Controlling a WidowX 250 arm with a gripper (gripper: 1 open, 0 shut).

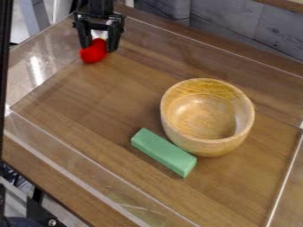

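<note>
At the upper left of the camera view, my black gripper (98, 40) is over a small red object (94, 54) on the wooden table, its open fingers reaching down around the top of it. The red object's upper part is partly hidden by the gripper. A tan round bowl (207, 120) sits right of centre, and a green block (164, 152) lies below it toward the front.
The middle and front left of the wooden table (89, 115) are clear. Its left edge runs beside the red object, and a wooden ledge stands along the back right.
</note>
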